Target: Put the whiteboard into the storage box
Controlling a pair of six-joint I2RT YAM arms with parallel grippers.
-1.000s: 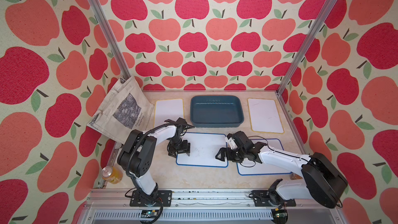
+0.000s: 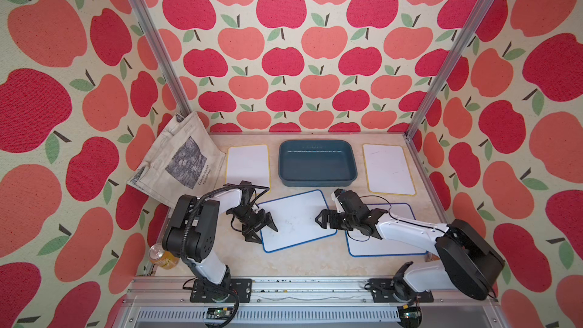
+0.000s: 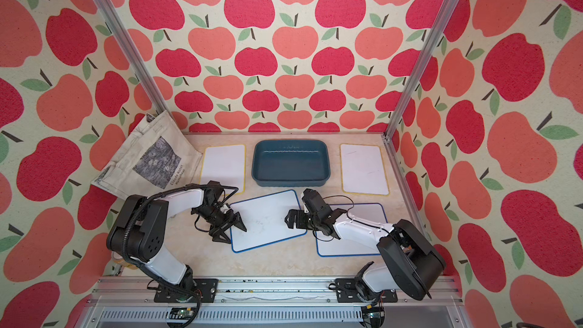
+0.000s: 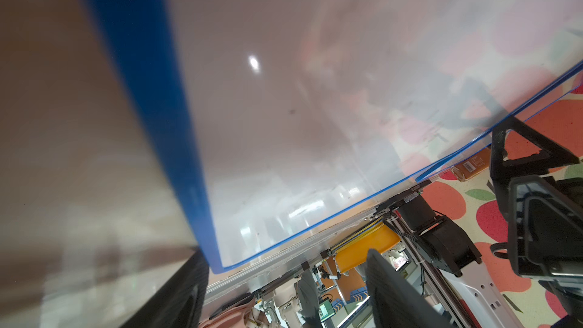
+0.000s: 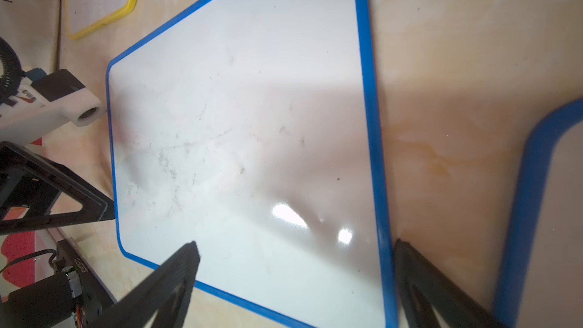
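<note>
A white whiteboard (image 2: 297,221) with a blue rim lies slanted across the middle of the table, its right end farther back. Behind it is the dark teal storage box (image 2: 317,167), which looks empty. At the whiteboard's left end, my left gripper (image 2: 262,232) stands open; in the left wrist view one finger (image 4: 185,291) is beside the blue corner and the fingers are wide apart. My right gripper is over the board's right end, its fingers apart. One of these fingers (image 5: 419,276) is close against the blue right edge; whether it touches cannot be told.
Another blue-rimmed board (image 2: 388,246) lies under the right arm. Yellow-rimmed boards stand on either side of the box, left (image 2: 247,161) and right (image 2: 388,170). A cloth bag (image 2: 182,164) leans at the left, with a can (image 2: 162,257) near the front-left corner.
The whiteboard has turned from square to slanted, its right end farther back and its left end nearer the front. My left gripper has moved left and frontward and its fingers spread wider.
</note>
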